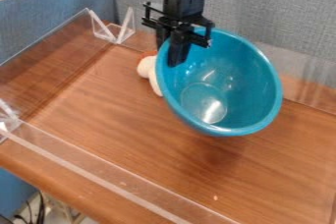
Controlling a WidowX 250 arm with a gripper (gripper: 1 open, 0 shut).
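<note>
A large teal bowl (pixel 226 92) is tilted up under my gripper (pixel 179 47), whose dark fingers sit at the bowl's upper left rim. Whether they are closed on the rim is hard to make out. A small white object (pixel 148 71) lies on the wooden table at the bowl's left edge, partly hidden by it.
The wooden table (pixel 92 130) is clear at the front and left. A padded grey-blue wall stands at the back and left. Clear plastic brackets (pixel 113 29) sit at the back-left corner, with a clear strip along the edges.
</note>
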